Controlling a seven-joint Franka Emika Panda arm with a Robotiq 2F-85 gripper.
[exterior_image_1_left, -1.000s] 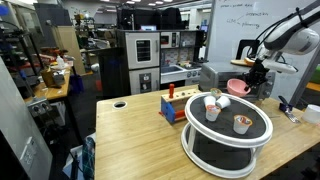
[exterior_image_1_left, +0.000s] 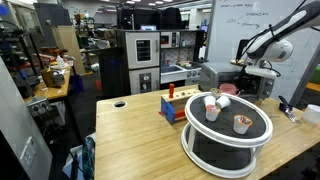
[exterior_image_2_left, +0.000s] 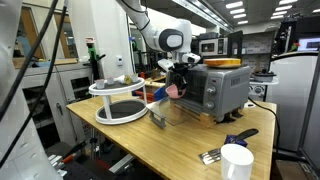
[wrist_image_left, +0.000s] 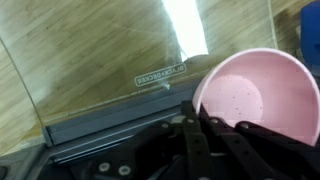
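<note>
A pink bowl (wrist_image_left: 262, 92) fills the right of the wrist view, its near rim between the fingers of my gripper, which is shut on it. Exterior view 1 has the bowl (exterior_image_1_left: 229, 89) behind the round two-tier stand, just under the gripper (exterior_image_1_left: 239, 78). From exterior view 2, the bowl (exterior_image_2_left: 173, 91) hangs in front of the toaster oven (exterior_image_2_left: 218, 94). Below the bowl in the wrist view lies a glass panel with a dark edge strip (wrist_image_left: 110, 125) and a Black+Decker label (wrist_image_left: 160, 75). The fingertips are partly hidden by the rim.
The round stand (exterior_image_1_left: 215, 133) carries several cups. A red-and-blue wooden rack (exterior_image_1_left: 178, 104) stands beside it. In exterior view 2, a white mug (exterior_image_2_left: 236, 163) and utensils (exterior_image_2_left: 222, 150) sit near the table's front right. The wooden table (exterior_image_1_left: 130, 135) is clear at left in exterior view 1.
The arm has moved left in exterior view 1, carrying the pink bowl left and slightly down. The stand and its cups have not moved.
</note>
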